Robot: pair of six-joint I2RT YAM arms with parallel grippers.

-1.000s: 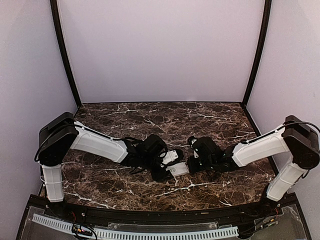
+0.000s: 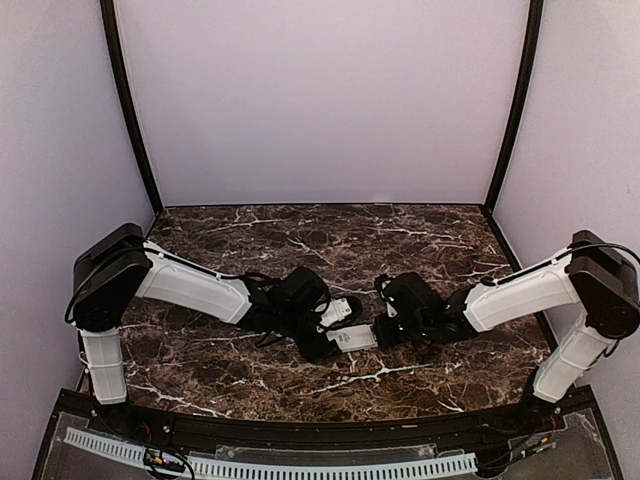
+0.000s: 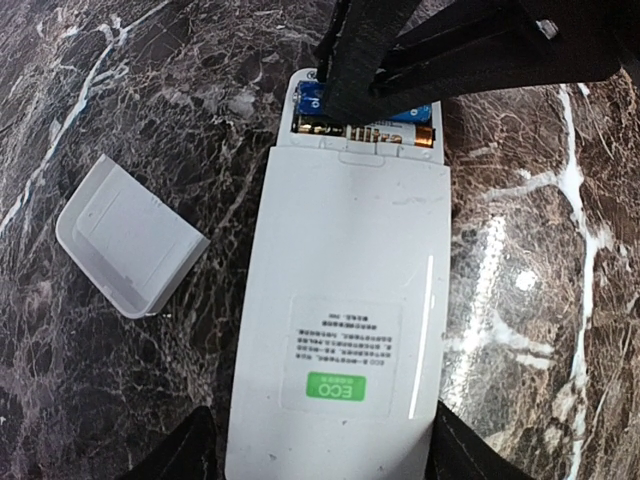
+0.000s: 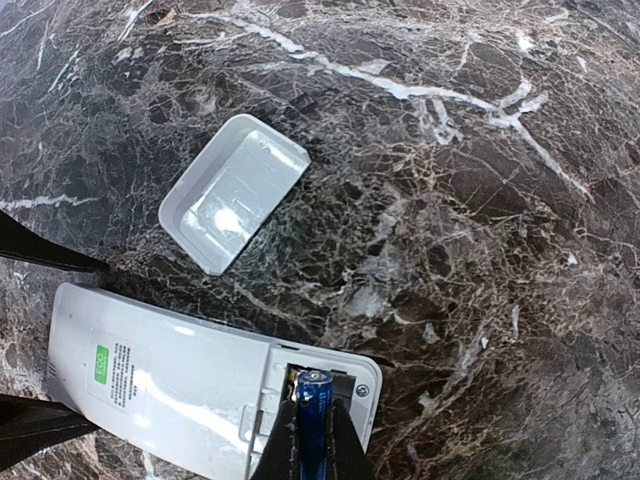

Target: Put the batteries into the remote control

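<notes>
The white remote (image 3: pixel 340 260) lies back-up with its battery compartment open at one end; a brass-and-black battery (image 3: pixel 380 134) sits in it. My left gripper (image 2: pixel 322 345) is around the remote's far end, its fingers on either side; its fingers are part open, and contact is hard to tell. My right gripper is shut on a blue battery, held over the compartment, partly covering it in the left wrist view. The loose battery cover (image 4: pixel 235 185) lies on the table beside the remote.
The dark marble table (image 2: pixel 250 380) is otherwise clear around the remote. The two arms meet near its middle, close together. Pale walls (image 2: pixel 320 100) stand at the back and sides.
In the top view my left gripper has shifted slightly left and more of the white remote shows. The right arm has hardly moved.
</notes>
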